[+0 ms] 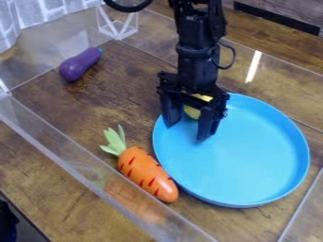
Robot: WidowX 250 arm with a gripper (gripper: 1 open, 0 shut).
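My black gripper (190, 113) reaches down over the back part of a blue plate (240, 170), its two fingers spread open. Behind and between the fingers a yellow object (198, 112) is partly visible, largely hidden by the gripper, so I cannot tell whether the fingers touch it.
An orange toy carrot (145, 172) with green leaves lies left of the plate. A purple eggplant (78, 64) lies at the upper left of the wooden table (89, 109). Clear walls run along the left side. Bare table lies between eggplant and plate.
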